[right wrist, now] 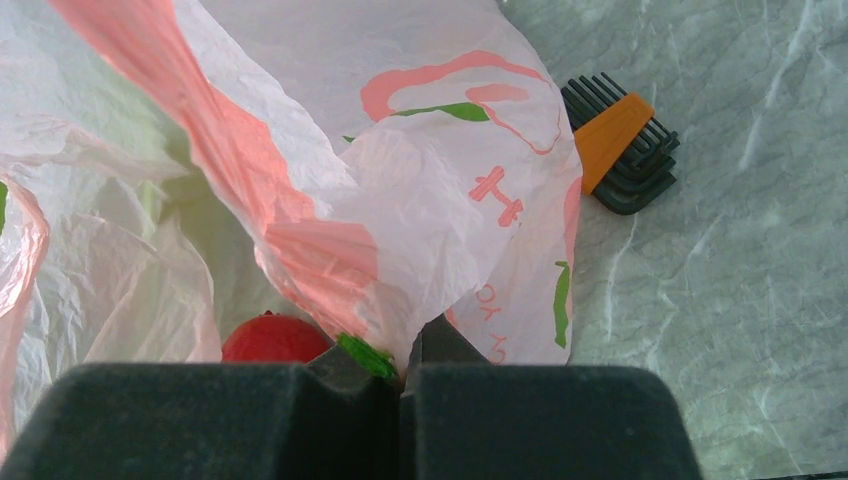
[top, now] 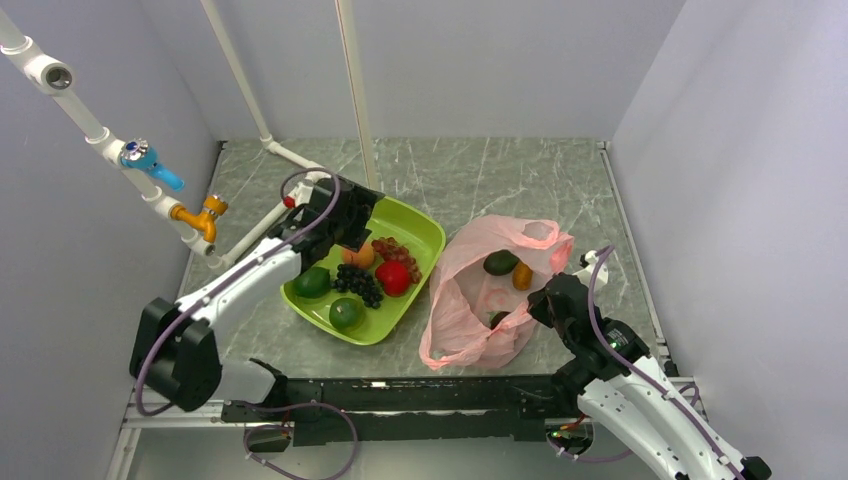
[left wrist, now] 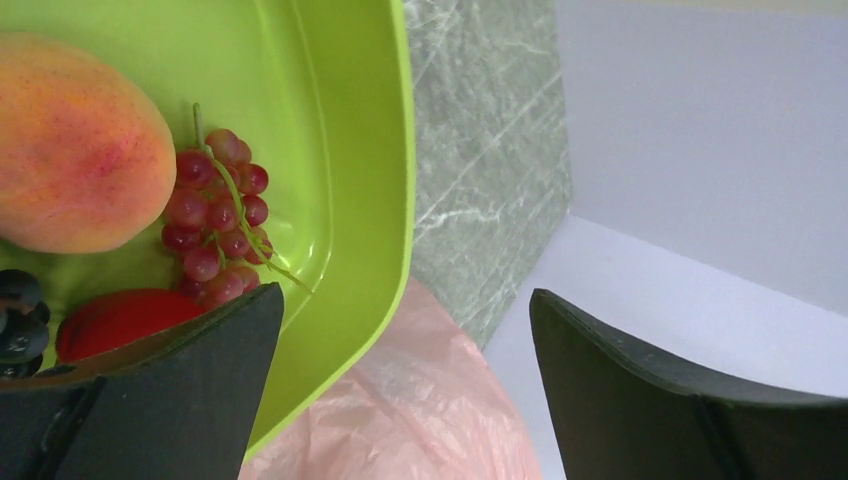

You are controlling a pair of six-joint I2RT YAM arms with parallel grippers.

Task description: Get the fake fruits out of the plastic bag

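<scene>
My left gripper (top: 366, 217) stands open above the lime-green tray (top: 427, 232), nothing between its fingers. Red grapes (top: 397, 258) lie in the tray beside a peach (top: 358, 255), a red fruit (top: 393, 278), black grapes (top: 358, 285) and green fruits (top: 347, 314). The pink plastic bag (top: 455, 315) has its mouth open; inside are a dark green fruit (top: 501, 263), an orange-yellow one (top: 522, 276) and a partly hidden dark one (top: 499, 319). My right gripper (top: 534, 306) is shut on the bag's edge. A red fruit (right wrist: 275, 338) shows past that edge in the right wrist view.
In the right wrist view a black-tined piece with an orange band (right wrist: 614, 142) lies on the grey counter (right wrist: 740, 250) by the bag. Pipes with a blue tap (top: 150, 165) and an orange tap (top: 203, 215) rise at the left. Counter behind the bag is clear.
</scene>
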